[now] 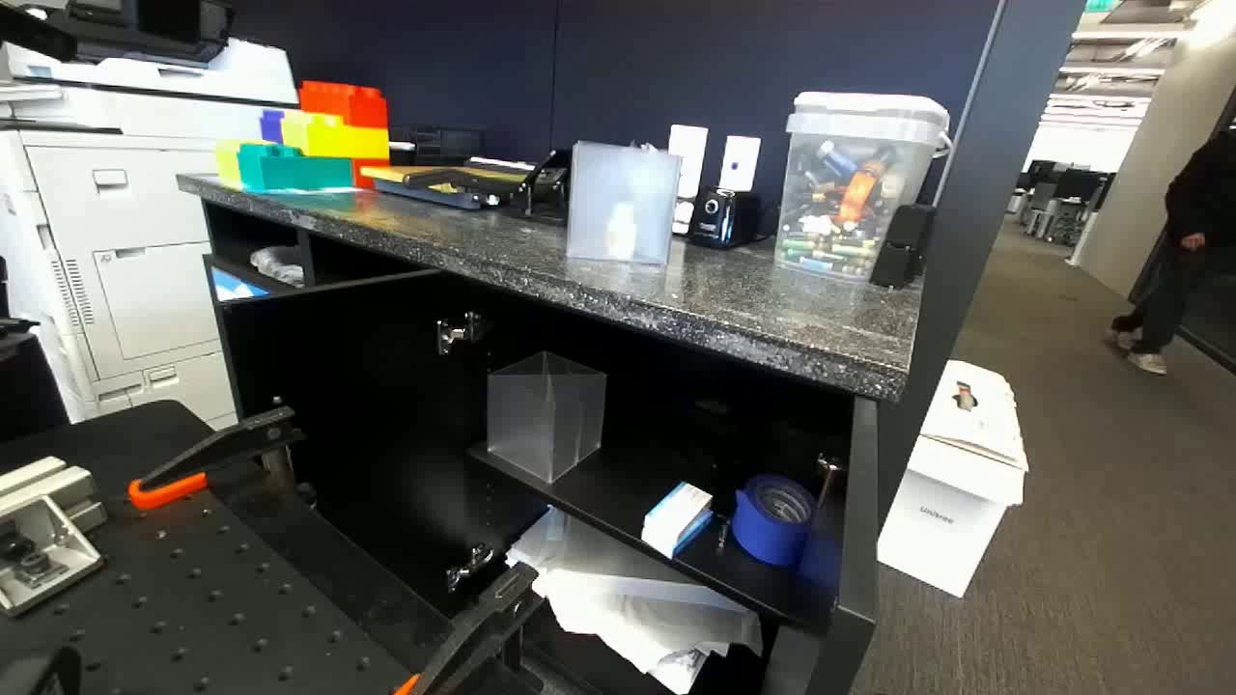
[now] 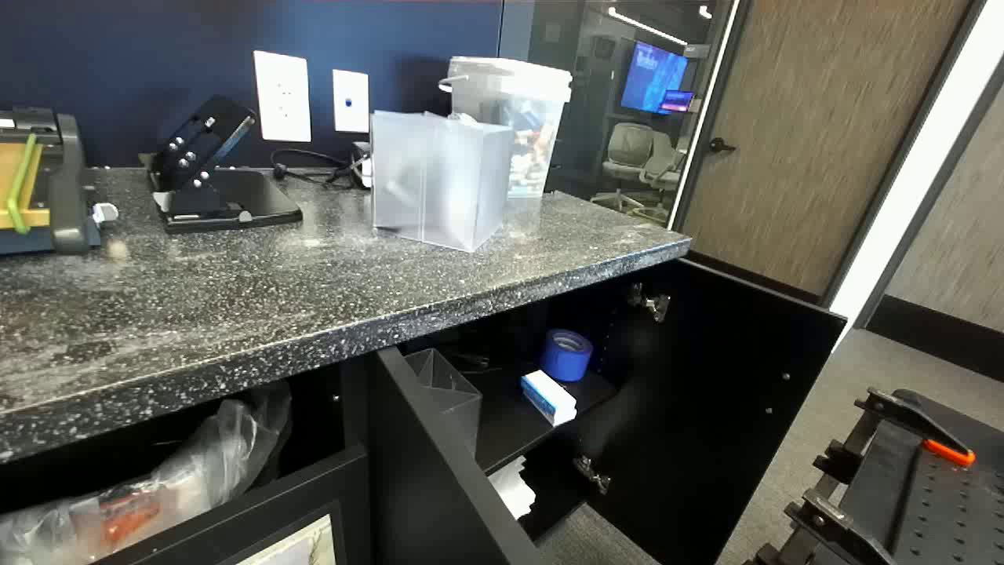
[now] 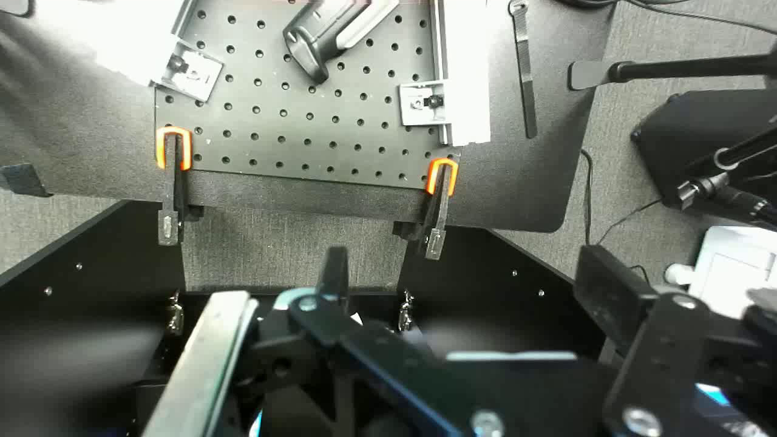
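Observation:
My gripper shows in the wrist view and at the top left of exterior view 1. Its two dark fingers (image 3: 334, 274) stand wide apart, with nothing between them. It is open, above the front of the black cabinet. On the cabinet's shelf, a clear box (image 1: 545, 417) sits to the left in exterior view 1. A small white-and-blue carton (image 1: 678, 519) and a roll of blue tape (image 1: 772, 521) lie to its right. A second translucent box (image 2: 438, 179) rests on the speckled countertop (image 2: 282, 301). The shelf's contents are mostly hidden in the wrist view.
Both cabinet doors (image 2: 696, 405) hang open. A lidded tub of batteries (image 1: 852, 191), toy blocks (image 1: 303, 172) and a hole punch (image 2: 202, 188) occupy the countertop. Clamps with orange tips (image 3: 442, 177) hold a perforated plate (image 3: 306, 116) facing the cabinet. Bare countertop shows between items.

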